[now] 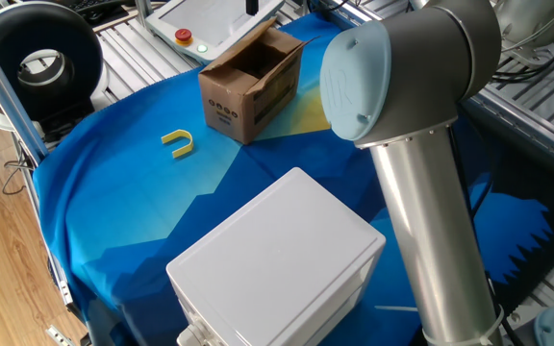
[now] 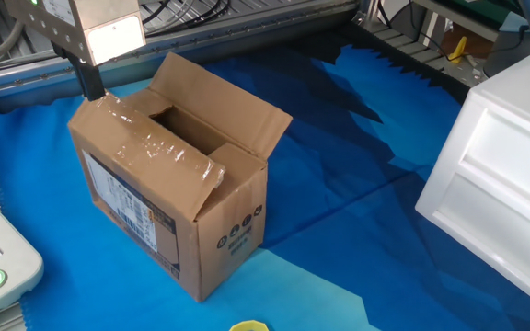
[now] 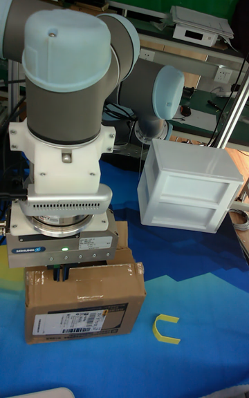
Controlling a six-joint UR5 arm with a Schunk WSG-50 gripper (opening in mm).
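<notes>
An open cardboard box (image 2: 145,221) stands on the blue cloth, its top flaps raised and partly apart. Clear tape shines on the flap (image 2: 141,138) nearer the label side. My gripper (image 2: 93,96) is over the box's far left end in exterior view 2, its dark fingertips close to that flap. Whether they touch it is unclear. Exterior view 3 shows the gripper (image 3: 56,280) pointing down at the box's top edge. Its short dark fingers look close together, but I cannot make out the gap or anything held. Only a dark finger tip (image 1: 251,6) shows in exterior view 1.
A white drawer unit (image 1: 277,259) stands on the cloth, apart from the box. Left of the box in exterior view 1 lies a yellow U-shaped piece (image 1: 178,144), with open cloth around it. A control panel (image 1: 210,24) with a red button sits behind the box.
</notes>
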